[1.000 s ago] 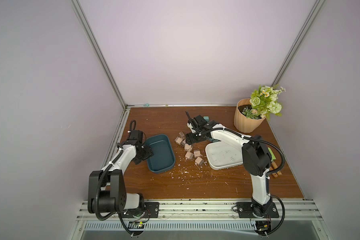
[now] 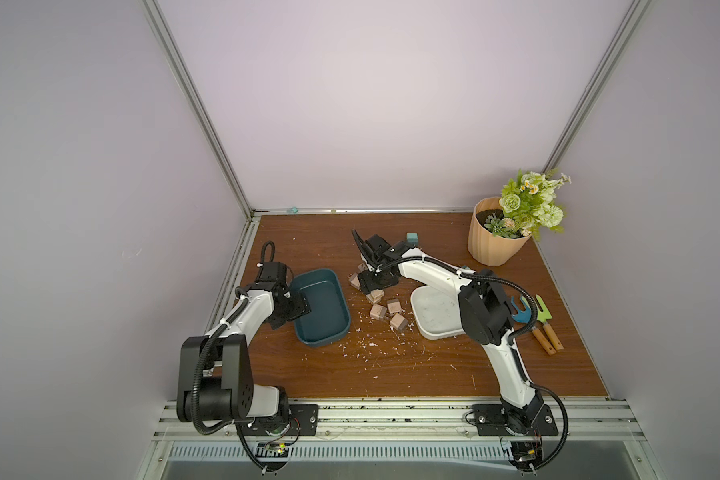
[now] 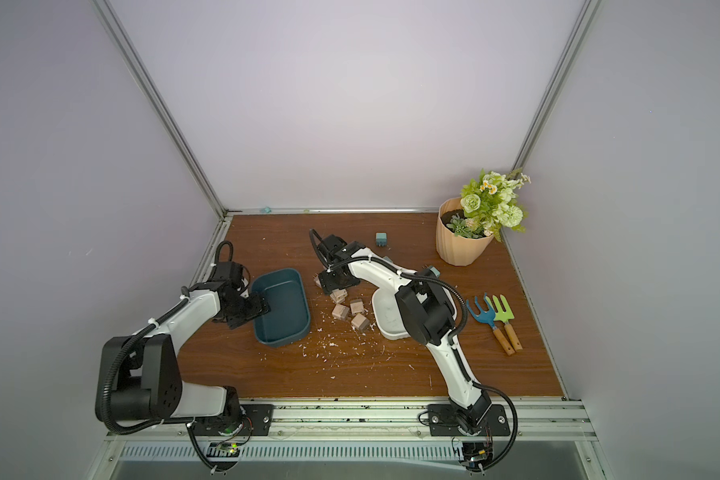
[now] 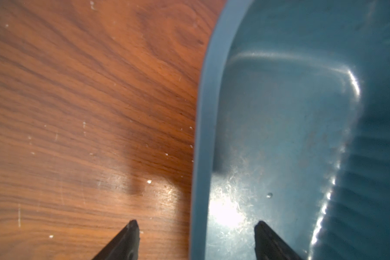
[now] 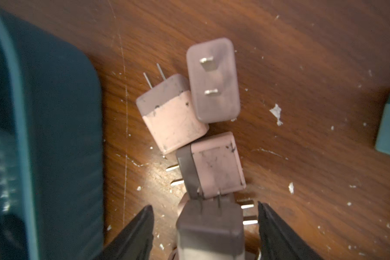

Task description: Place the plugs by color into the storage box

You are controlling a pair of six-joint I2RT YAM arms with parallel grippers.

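Note:
Several pink plugs (image 5: 218,166) lie in a loose row on the wooden table, with more of them (image 2: 398,321) toward the front. My right gripper is open above the cluster. One grey-pink plug (image 5: 210,236) shows between its fingers, with clear gaps on both sides. The blue storage box (image 2: 321,308) is empty, left of the plugs. My left gripper stands open at that box's left wall, its rim running between the fingers. A white box (image 2: 436,312) is partly covered by the right arm. A blue plug (image 2: 412,237) sits farther back.
A flower pot (image 2: 496,236) occupies the back right corner. A blue fork (image 3: 485,312) and a green fork (image 3: 504,312) lie at the right side. Pale scraps litter the table's front middle, otherwise free.
My right arm has swung left, bringing its gripper from the right edge of the pink plugs to over them. The left arm has barely moved.

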